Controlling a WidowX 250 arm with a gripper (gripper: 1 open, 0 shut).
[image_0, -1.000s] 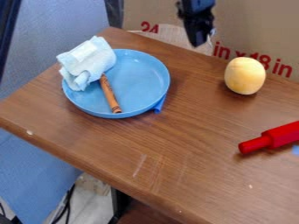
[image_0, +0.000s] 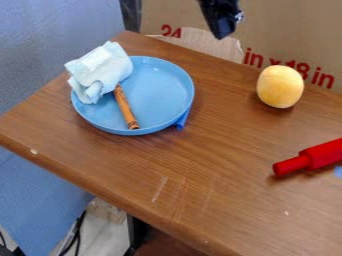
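My gripper (image_0: 222, 18) hangs at the top centre of the camera view, dark and partly cut off by the frame, above the back edge of the table. Its fingers are too small and dark to read. A blue plate (image_0: 166, 96) holds a white cloth (image_0: 96, 68) on its left side and an orange stick-like object (image_0: 124, 106). A yellow round object (image_0: 279, 86) stands at the back right, and a red rolling pin (image_0: 315, 154) lies at the right edge.
The wooden table (image_0: 187, 185) is clear across its middle and front. Cardboard stands behind it; a small blue item touches the plate's right underside.
My gripper has moved slightly upward and shifted a little at the top of the view. The objects on the table have not moved.
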